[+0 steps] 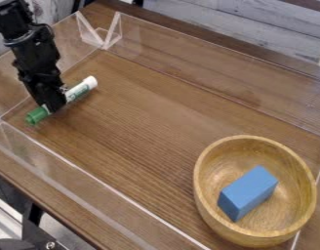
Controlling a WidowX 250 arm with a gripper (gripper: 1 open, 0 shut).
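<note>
My black gripper (48, 103) is at the left edge of the table, low over a cylindrical object (78, 91) with white and green parts that lies diagonally there. The gripper is shut on this object around its middle, with the green end (36, 115) toward the lower left and the white end toward the upper right. The fingertips are small and dark.
A wooden bowl (260, 156) holding a blue block (248, 192) stands at the lower right. A clear plastic piece (104, 34) is near the upper left edge. The middle of the wooden table (170, 117) is clear.
</note>
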